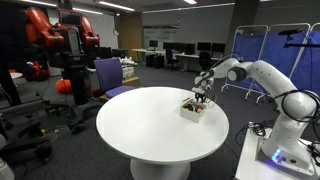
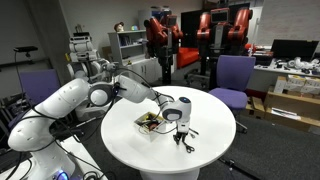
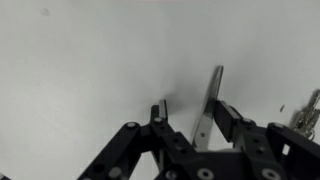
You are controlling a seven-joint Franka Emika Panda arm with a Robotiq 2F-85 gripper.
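Note:
In the wrist view a slim grey object with a paler lower part (image 3: 207, 113) lies on the white table. My gripper is part open around its line, with the object closer to the right finger; whether it touches that finger is unclear. At the right edge of the same view is a shiny metal item (image 3: 307, 115), partly cut off. From the second exterior view, my gripper (image 2: 179, 138) points down near the tabletop, and small dark items (image 2: 187, 148) lie beside it.
An open box (image 1: 192, 114) holding assorted objects stands on the round white table (image 1: 140, 120), close to the arm. Much of the tabletop is bare. A purple chair (image 2: 233, 78) stands by the table.

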